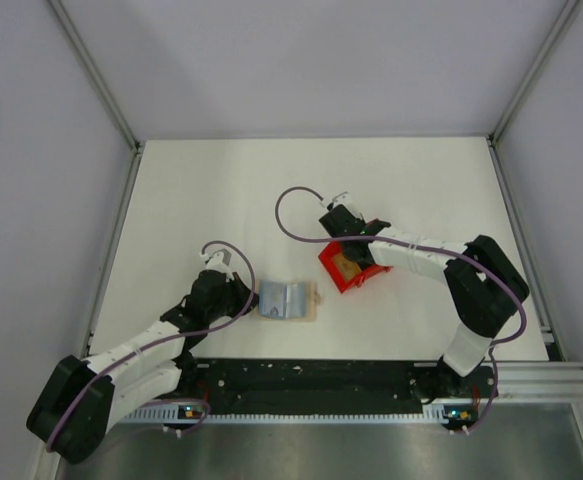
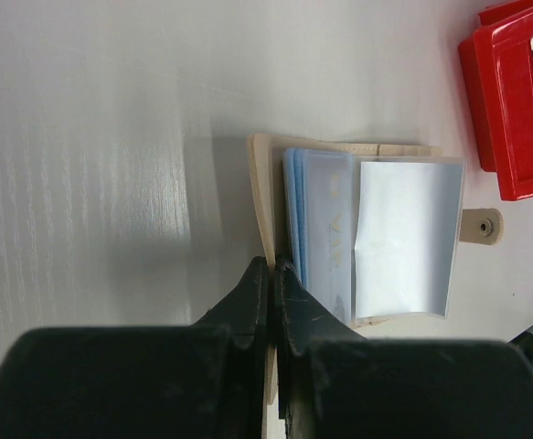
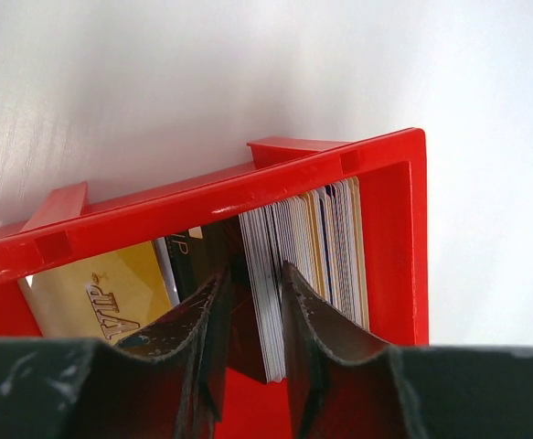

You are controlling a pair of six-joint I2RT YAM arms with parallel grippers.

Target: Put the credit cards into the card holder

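Observation:
The card holder [image 1: 287,300] lies spread on the table, beige outside with clear sleeves [image 2: 328,229] inside. At its left side, my left gripper is shut on the thin beige cover edge, which shows between the fingers. Credit cards [image 3: 325,233] stand on edge, packed together, in a red box [image 3: 202,198]. My right gripper reaches down into that box with its fingers apart. Light card edges and a dark card's face show between the fingertips; whether the pads touch them I cannot tell.
A yellow card [image 3: 101,297] leans in the other part of the red box, beside a dark card. A tan strap with a snap [image 2: 482,226] sticks out from the holder's right side, close to the box. The table's back and left are bare.

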